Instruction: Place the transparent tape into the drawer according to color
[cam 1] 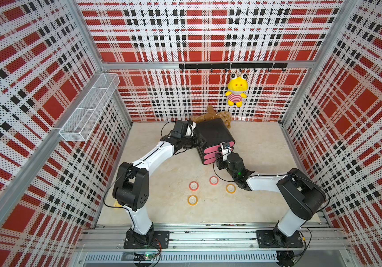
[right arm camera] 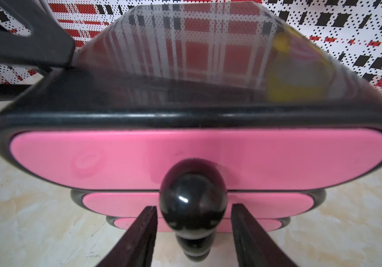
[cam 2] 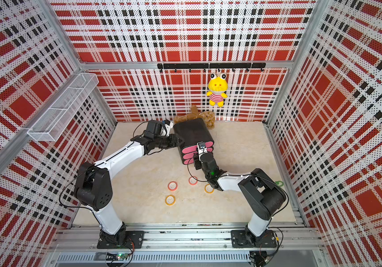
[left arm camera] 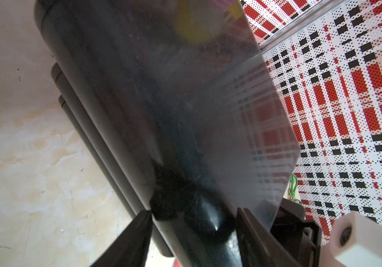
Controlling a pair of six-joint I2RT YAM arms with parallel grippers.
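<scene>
A black cabinet with three stacked pink-fronted drawers, all closed, stands at the back. My left gripper is at its left side, fingers apart against the glossy black casing. Before the top drawer, my right gripper stands open, one finger on each side of a round black knob; a gap shows on both sides. On the table lie two red tape rolls, a left one and a right one, and two yellow-orange rolls, a front one and one near the right arm.
A green roll lies at the right, partly behind the right arm. Something yellow shows beside the left arm's base. A brown plush toy sits behind the cabinet. The table's front middle holds only the rolls.
</scene>
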